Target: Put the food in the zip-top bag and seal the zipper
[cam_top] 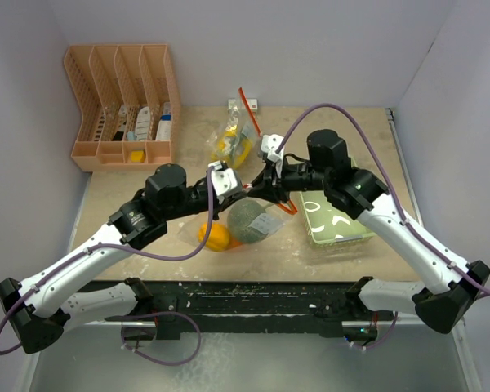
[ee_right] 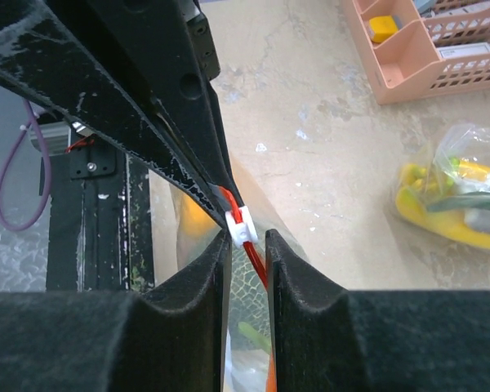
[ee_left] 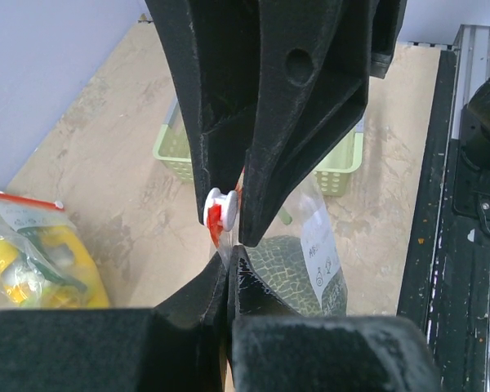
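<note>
A zip bag (cam_top: 247,220) with food inside, yellow and green, hangs below my grippers at centre. Its white slider (ee_right: 242,225) on the red zipper sits between the two grippers' tips. My left gripper is shut on the bag's zipper end beside the slider. My right gripper has its fingertips around the slider; in the right wrist view (ee_right: 247,269) its near fingers stand slightly apart with the red strip between them. A second bag (ee_left: 41,257) with yellow food lies behind.
A pink organizer (cam_top: 122,106) stands back left. A green basket (cam_top: 335,224) sits at right. The table's dark front edge runs below the bags.
</note>
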